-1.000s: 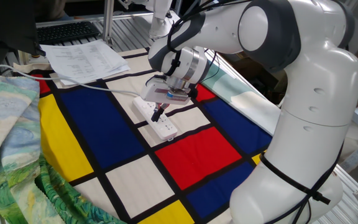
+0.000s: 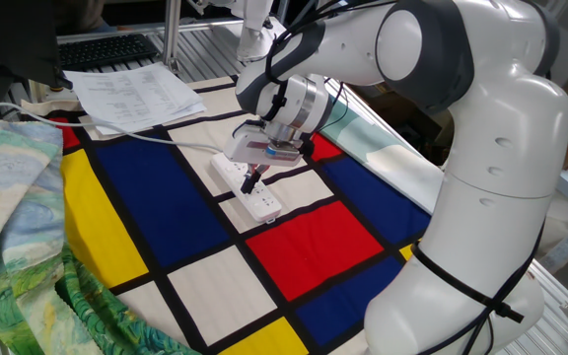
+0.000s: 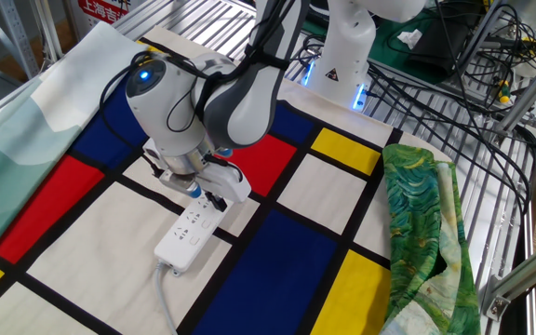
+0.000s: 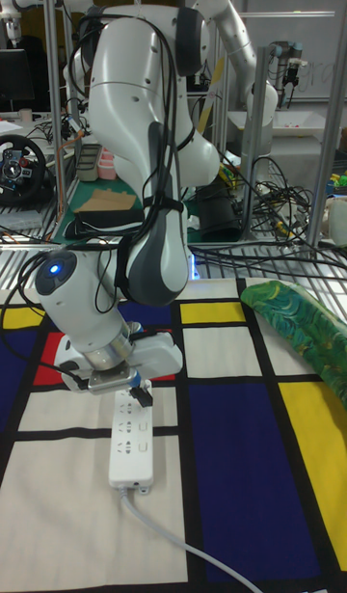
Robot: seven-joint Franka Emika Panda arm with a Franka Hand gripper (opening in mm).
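A white power strip (image 2: pixel 260 203) lies flat on the colour-block cloth, with several sockets and a row of switches along its top. Its cord leaves the end away from the robot's base, as the second exterior view shows at the strip (image 3: pixel 182 244). My gripper (image 2: pixel 251 183) points down at the strip, its dark fingertips close together and nothing visible between them. In the third exterior view the gripper (image 4: pixel 143 394) is over the base-side part of the strip (image 4: pixel 130 454), near the switch side. Whether the tips touch the surface, I cannot tell. The hand hides part of the strip.
Printed papers (image 2: pixel 138 97) lie at the cloth's edge near a keyboard (image 2: pixel 109 50). A bunched green painted fabric (image 3: pixel 426 233) covers another edge. The grey cord (image 4: pixel 185 544) runs off over the cloth. The colour-block cloth (image 3: pixel 273 270) is otherwise mostly bare.
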